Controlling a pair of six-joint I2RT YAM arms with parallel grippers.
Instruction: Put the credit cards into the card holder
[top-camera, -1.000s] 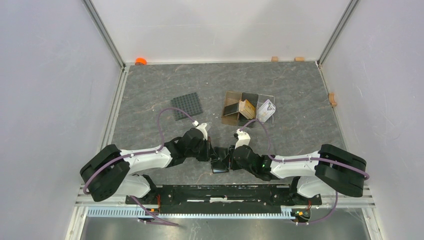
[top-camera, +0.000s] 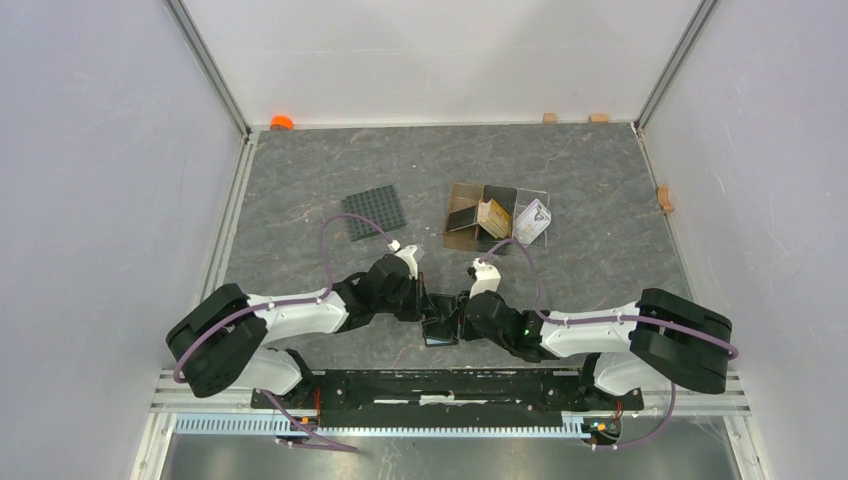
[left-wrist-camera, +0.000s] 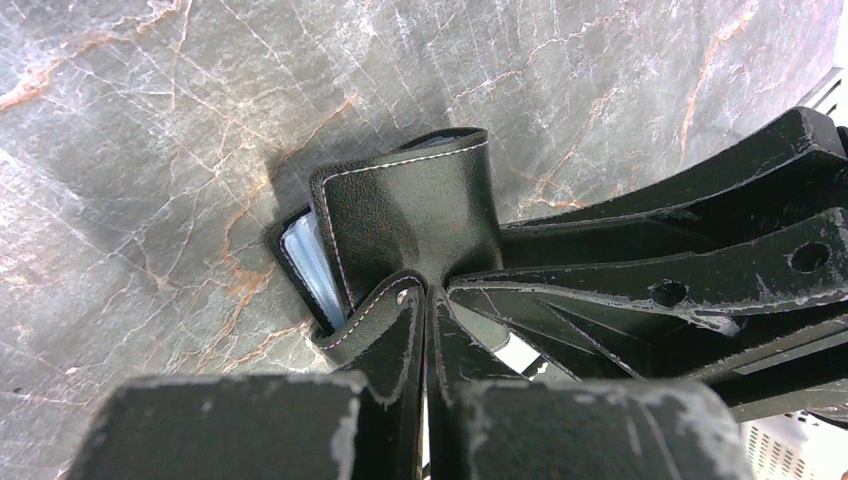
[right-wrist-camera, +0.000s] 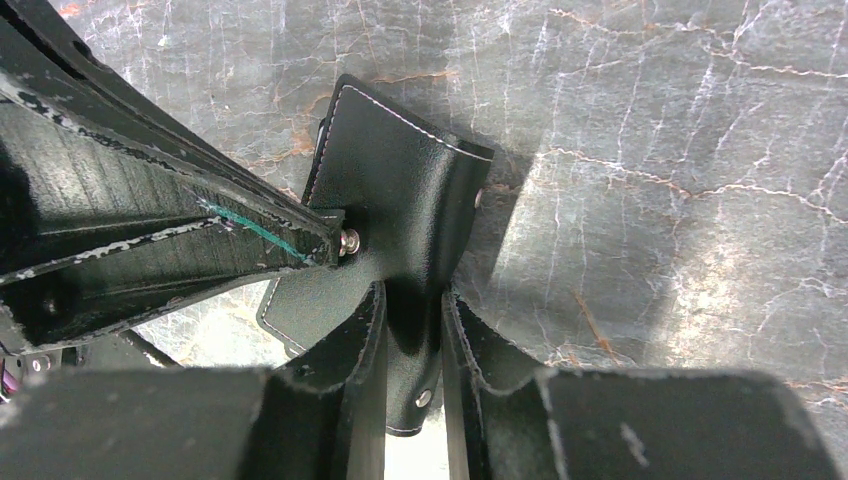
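Note:
The black leather card holder (top-camera: 440, 325) lies on the table between both grippers, near the front edge. In the left wrist view, white stitching edges the holder (left-wrist-camera: 410, 205), and a pale translucent sleeve (left-wrist-camera: 313, 265) shows at its left side. My left gripper is shut with its tips at a curled flap carrying a metal snap. Whether any of the flap is between these tips is hidden. My right gripper is shut on the holder, with leather between its fingers. The snap (right-wrist-camera: 349, 241) sits right at the left gripper's tip in the right wrist view.
A divided box (top-camera: 462, 200) behind the grippers holds a dark item, a tan stack (top-camera: 493, 218) and a white pack (top-camera: 533, 221). A dark ridged mat (top-camera: 373, 211) lies to the back left. Both arms are close together over the holder; the outer table is clear.
My left arm has shifted very slightly to the right, toward the holder. The right arm and the holder look unmoved.

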